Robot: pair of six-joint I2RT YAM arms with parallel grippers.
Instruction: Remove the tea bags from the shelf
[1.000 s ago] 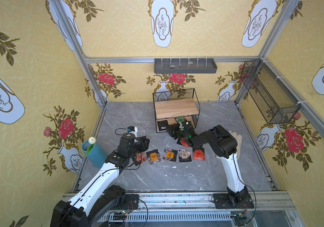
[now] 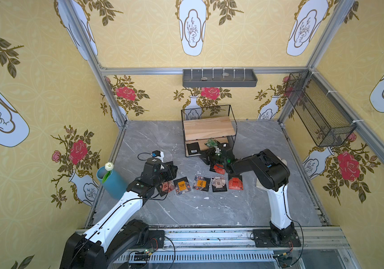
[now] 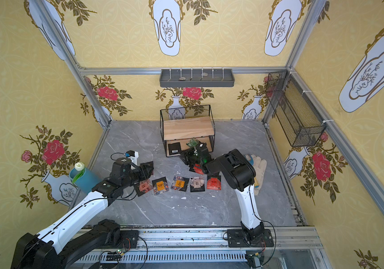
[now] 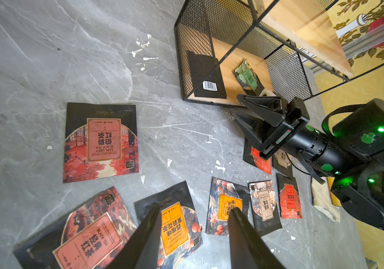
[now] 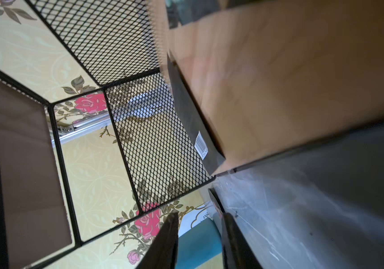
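A wire shelf [image 2: 207, 127] stands at the back middle. On its lower board lie a green tea bag and a black bag with a barcode, also seen in the right wrist view. My right gripper is at the shelf's front edge beside the green bag, its fingers apart; whether it touches the bag is unclear. Several tea bags lie on the table in front, including an Earl Grey bag [image 4: 101, 142]. My left gripper hangs over these bags at the left, open, with nothing seen between its blurred fingers.
A blue cylinder with a white flower [image 2: 113, 183] stands at the left edge, a glove [image 3: 258, 168] at the right behind my right arm. A grey rack [image 2: 218, 78] and a mesh basket [image 2: 317, 112] hang on the walls. The table's back corners are clear.
My right gripper has shifted slightly right at the shelf front, and the green bag has moved a little. The left arm has not visibly moved.
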